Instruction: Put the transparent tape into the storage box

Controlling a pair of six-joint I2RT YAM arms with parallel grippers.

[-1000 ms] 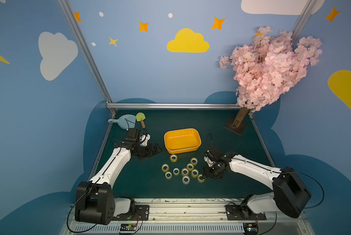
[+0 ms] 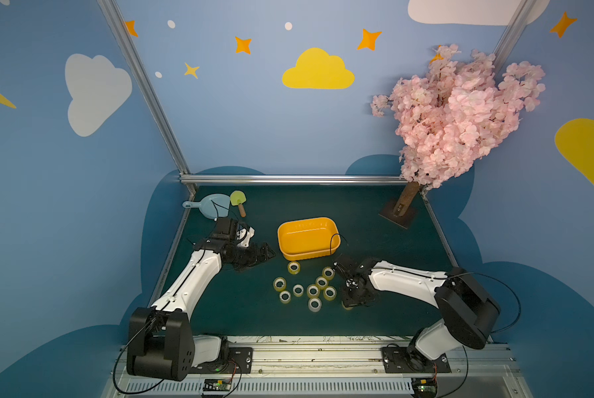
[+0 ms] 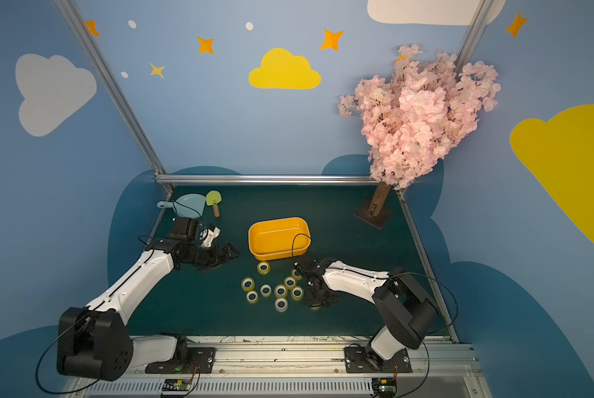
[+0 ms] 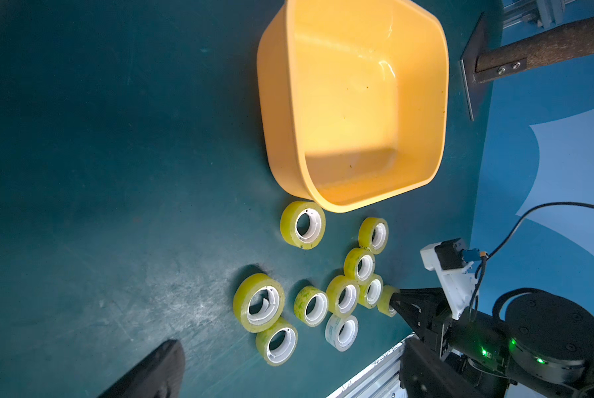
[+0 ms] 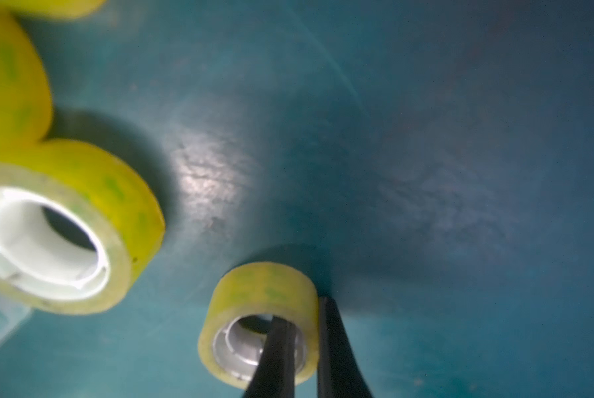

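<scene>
In the right wrist view my right gripper is shut on the wall of a yellowish transparent tape roll (image 5: 264, 285); one finger reaches into its hole, the other lies against its outside. That roll is just off the cluster, low over or on the dark table; I cannot tell which. Several more tape rolls (image 4: 342, 296) lie on the table in front of the yellow storage box (image 4: 278, 99), which looks empty. My left gripper stands open left of the box, its fingers far apart and nothing between them.
One loose roll (image 4: 303, 225) rests close against the box's near side. Behind the left arm lie a blue dustpan (image 2: 214, 206) and a small green shovel (image 2: 238, 197). A pink blossom tree (image 2: 449, 119) stands at the back right. Bare table lies right of the box.
My right gripper has come down and left, and its fingers have shut on the end roll of the cluster. That roll now sits apart from its neighbour. The left arm is still.
</scene>
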